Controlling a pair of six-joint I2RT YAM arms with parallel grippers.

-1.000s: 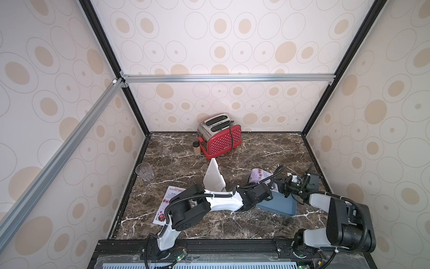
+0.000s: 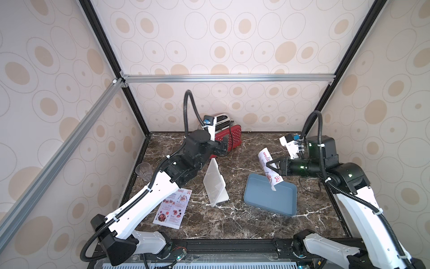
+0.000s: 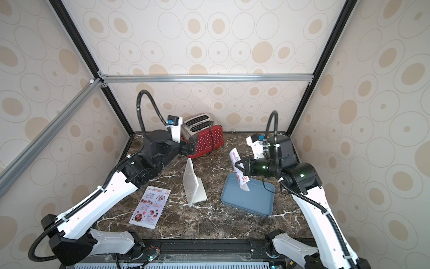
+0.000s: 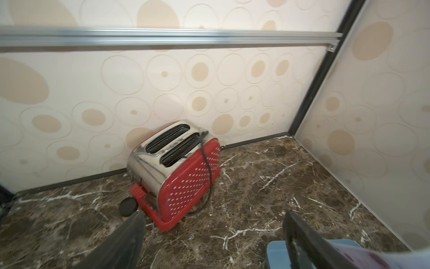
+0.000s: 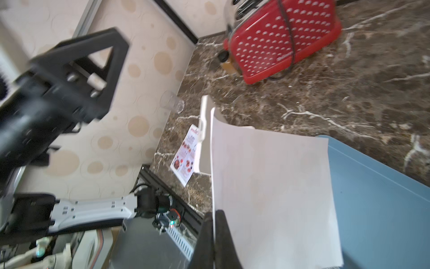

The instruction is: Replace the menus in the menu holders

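My right gripper (image 2: 270, 165) is shut on a curled menu sheet (image 2: 274, 178), held by its edge above the blue tray (image 2: 280, 204). In the right wrist view, the sheet (image 5: 273, 192) hangs with its blank white back showing. A white menu holder (image 2: 215, 183) stands on the table left of the tray, with no menu visible on its facing panel. Another printed menu (image 2: 173, 209) lies flat on the table further left, partly under my left arm. My left gripper is open and empty, raised behind the holder and near the toaster.
A red and silver toaster (image 4: 177, 174) stands at the back, with a small dark-capped jar (image 4: 128, 207) beside it. An empty clear glass (image 2: 144, 171) is near the left wall. Bare table lies right of the toaster.
My left arm has swung from over the tray up and back toward the toaster, uncovering the tray. The right gripper has lifted the menu sheet clear of the tray.
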